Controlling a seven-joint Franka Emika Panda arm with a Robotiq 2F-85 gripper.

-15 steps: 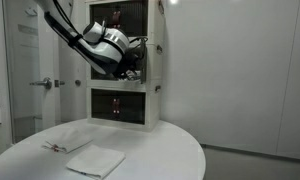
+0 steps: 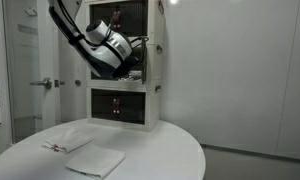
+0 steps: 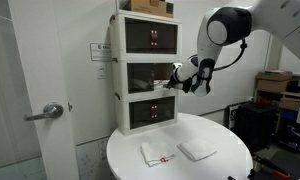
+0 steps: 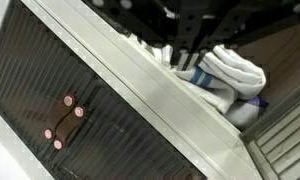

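Observation:
In the wrist view, my gripper is shut at the front of the cabinet's middle compartment. White folded cloths (image 4: 235,72), one with a blue band, lie right by its fingertips; whether any fabric is pinched between them is not visible. On the round table, one white cloth (image 2: 95,160) lies flat toward the front. Another white cloth (image 2: 68,140), with a small red mark, lies farther back. Exterior view 2 shows the arm reaching from the right to the cabinet (image 3: 121,75), with the gripper (image 3: 177,80) small at the middle opening.
Below the middle opening, a dark ribbed door (image 4: 75,110) with a brown handle is closed. The upper cabinet door (image 3: 150,36) is closed too. Cardboard boxes (image 3: 152,7) sit on top of the cabinet. Much of the white table (image 2: 150,165) is bare.
The arm has shifted only slightly at the cabinet's middle opening. Both cloths on the table lie where they were.

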